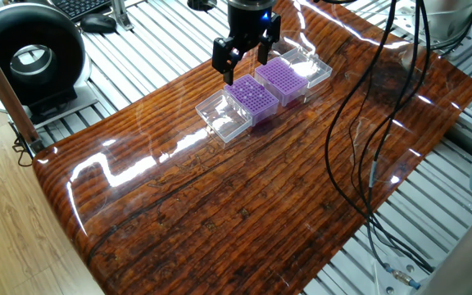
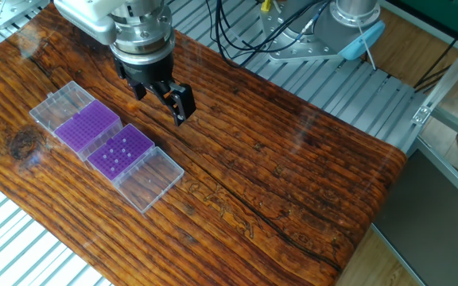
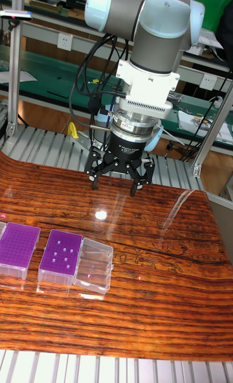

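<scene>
Two purple racks in clear boxes stand side by side on the wooden table, each with its clear lid folded open. One purple rack (image 2: pixel 121 152) holds several small white tubes standing in its holes. The other purple rack (image 2: pixel 88 125) looks empty. Beside the tube rack lies its open lid (image 2: pixel 150 180); the second lid (image 2: pixel 61 106) opens the opposite way. My black gripper (image 2: pixel 160 105) hangs above the table, clear of both racks. Its fingers are spread wide in the third exterior view, where the gripper (image 3: pixel 114 185) is open with nothing between them.
Bare wooden table (image 1: pixel 211 213) spreads widely on the lidded racks' free sides. Black cables (image 1: pixel 359 139) hang over the table in the first exterior view. A black ring-shaped device (image 1: pixel 33 61) stands off the table's corner.
</scene>
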